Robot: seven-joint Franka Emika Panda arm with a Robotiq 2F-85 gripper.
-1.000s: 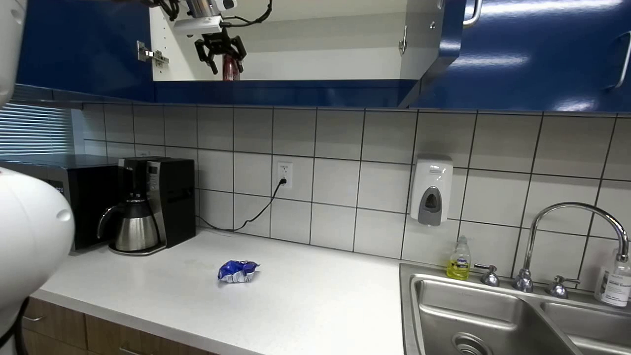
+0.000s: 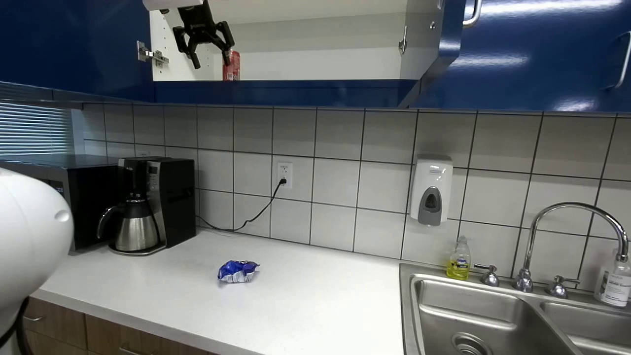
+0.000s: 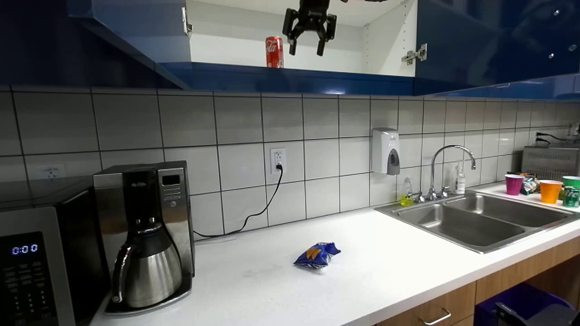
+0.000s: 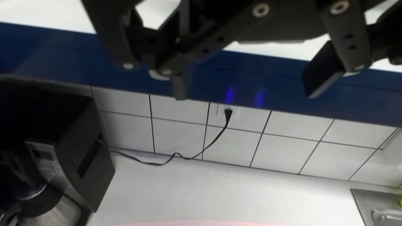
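Observation:
A red soda can (image 3: 274, 52) stands upright in the open upper cabinet, near the front edge of its shelf. My gripper (image 3: 306, 50) hangs in front of the cabinet opening, its fingers spread and nothing between them. In exterior view 1, the gripper (image 2: 211, 64) partly covers the can (image 2: 234, 65). In the wrist view the fingers are wide apart, the blue shelf edge shows behind them, and the can is out of sight. A crumpled blue snack bag (image 2: 237, 271) lies on the white counter, well below the gripper.
Both cabinet doors stand open, one (image 2: 438, 41) beside the opening. A coffee maker (image 3: 147, 239) and a microwave (image 3: 32, 255) occupy one end of the counter. The sink (image 3: 478, 217) lies toward the other end, with cups (image 3: 514, 184) beyond it. Mid-counter is mostly clear around the bag.
In exterior view 1 my gripper has come nearer the camera and shifted left, uncovering more of the can. The can and the bag have stayed in place.

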